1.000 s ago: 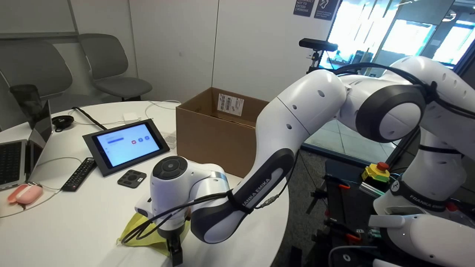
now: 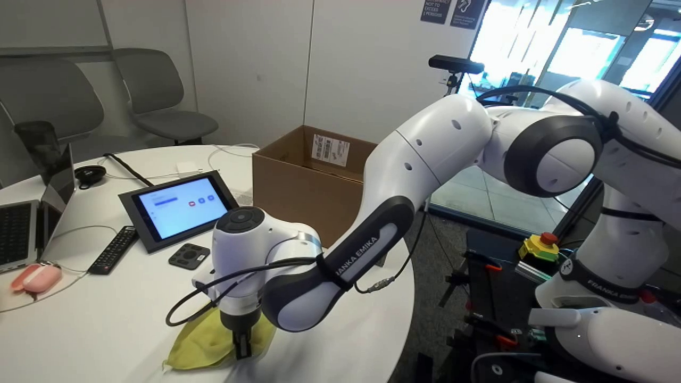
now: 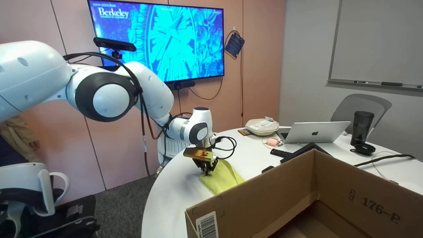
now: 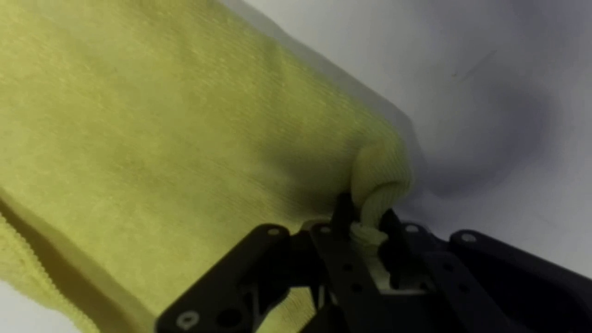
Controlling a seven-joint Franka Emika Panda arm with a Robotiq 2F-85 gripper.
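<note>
A yellow-green cloth (image 2: 198, 343) lies folded on the white table, with my gripper (image 2: 242, 350) down at its near right side. In the second exterior view, the cloth (image 3: 222, 177) spreads from beneath the gripper (image 3: 207, 171) toward the cardboard box. Up close in the wrist view, a bunched fold at the edge of the cloth (image 4: 166, 127) is pinched between the fingers of my gripper, which is shut on it. Most of the cloth extends to the left of the fingers there, and a loose hem curls at lower left.
An open cardboard box (image 2: 306, 191) stands farther back on the table (image 2: 121, 319). A tablet (image 2: 185, 205), a remote (image 2: 115, 249), a small black controller (image 2: 189, 255), a pink case (image 2: 43, 278) and a laptop (image 2: 19, 233) occupy the left and back. Bare tabletop surrounds the cloth.
In exterior view 1 my arm and gripper have shifted slightly up and left, away from the near edge. The cloth's near edge sits lower and more of the cloth shows.
</note>
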